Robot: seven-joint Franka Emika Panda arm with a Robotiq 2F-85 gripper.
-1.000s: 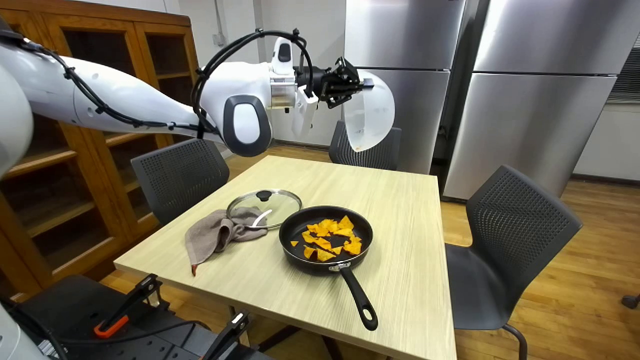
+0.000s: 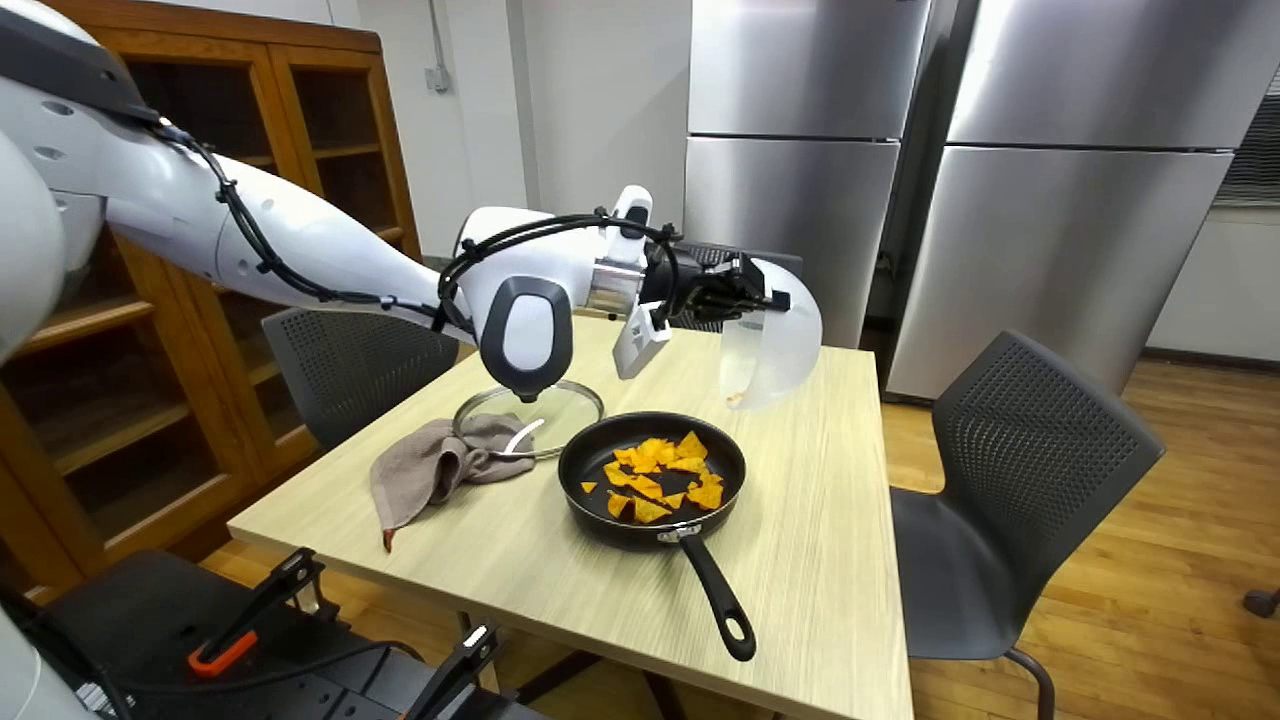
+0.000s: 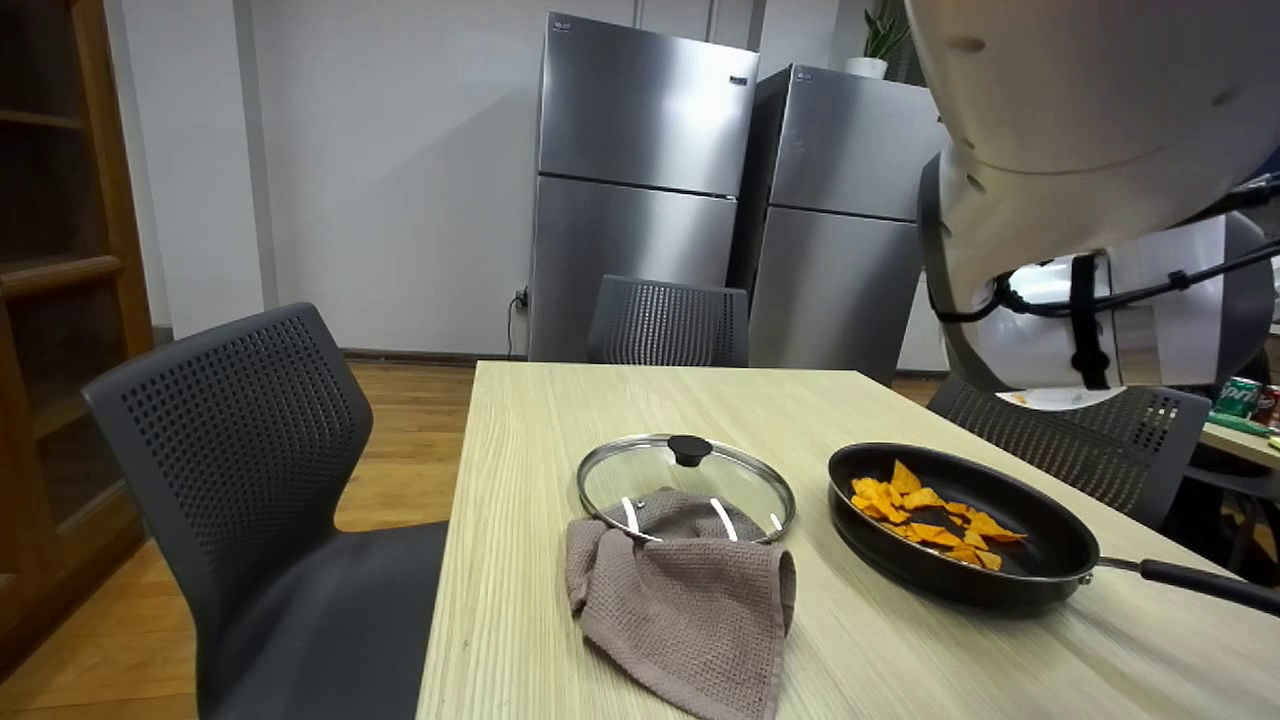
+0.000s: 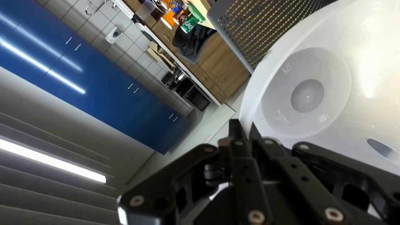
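Observation:
A translucent white bowl [image 2: 786, 342], tipped on its side, is held at its rim by my gripper [image 2: 780, 300] over the far right part of the table. In the wrist view the gripper is shut on that rim, and the bowl's round base [image 4: 307, 95] shows at the right. Exterior view 1 shows a small orange bit low against the bowl. Nearer on the table stands a black frying pan [image 2: 600, 514] with several orange chips [image 2: 648, 480] in it. Gripper and most of the bowl are out of sight in exterior view 2.
Left of the pan, a glass lid [image 3: 686, 451] leans on a grey-brown towel [image 3: 690, 612]. Chairs [image 2: 1020, 468] stand around the table [image 2: 804, 576]. Bare tabletop lies right of the pan and behind it.
My arm has come down and a little to the right, bringing the bowl lower, near the tabletop. Pan, chips, lid and towel have stayed where they were.

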